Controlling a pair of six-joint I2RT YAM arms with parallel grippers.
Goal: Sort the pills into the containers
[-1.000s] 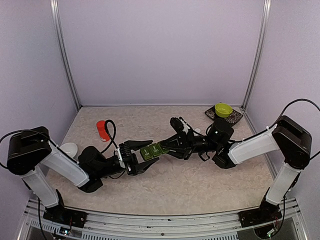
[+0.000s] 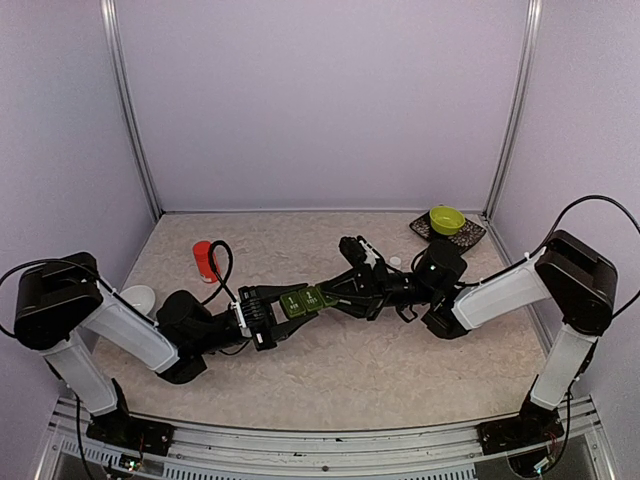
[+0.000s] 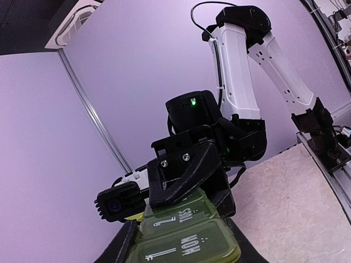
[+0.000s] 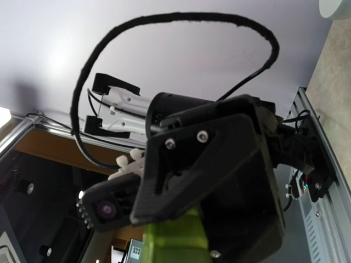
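Both grippers meet in mid-air over the middle of the table on a green pill organizer point(image 2: 300, 305) with lettered lids. My left gripper point(image 2: 294, 310) is shut on one end, its finger tips at the organizer's sides in the left wrist view. My right gripper point(image 2: 330, 293) grips the other end; in that view its black finger lies over the organizer point(image 3: 184, 244). In the right wrist view the green organizer point(image 4: 174, 241) shows below the black finger. No loose pills can be seen.
A red container point(image 2: 204, 264) and a white dish point(image 2: 138, 299) stand at the left. A yellow-green bowl point(image 2: 446, 216) sits on a dark tray point(image 2: 468, 237) at the back right. A small white item point(image 2: 395, 261) is partly behind the right arm. The front table is clear.
My left gripper's fingers have closed slightly onto the organizer over the last second. The right arm and organizer look almost unchanged.
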